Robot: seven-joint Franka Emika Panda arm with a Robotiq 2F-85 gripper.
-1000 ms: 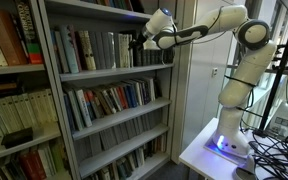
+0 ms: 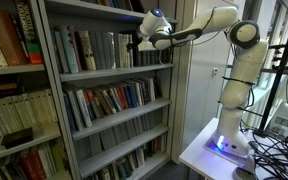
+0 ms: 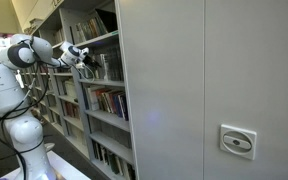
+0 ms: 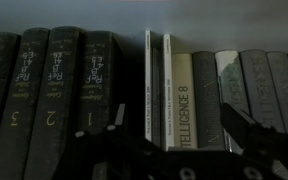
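My gripper is open in front of a row of upright books, with its dark fingers set wide apart at the bottom of the wrist view. Between and beyond them stand two thin white-edged volumes (image 4: 168, 92) and a pale book (image 4: 184, 88) lettered "TELLIGENCE 8". Nothing appears to be held. Thick dark volumes (image 4: 54, 95) numbered 3, 2 and 1 stand on the left. In exterior view 1 the gripper (image 2: 133, 44) is small and dark against the upper shelf's books (image 2: 99, 50), so its distance from them cannot be told.
Grey books (image 4: 262, 88) fill the row's right side. A shelf board (image 2: 109, 74) runs below the upper row, with more filled shelves underneath. The arm's base (image 2: 232, 135) stands on a white table (image 2: 204, 158). A tall pale panel (image 3: 164, 90) flanks the bookcase.
The wrist and gripper have shifted slightly leftward along the upper shelf in exterior view 1. No book has visibly moved.
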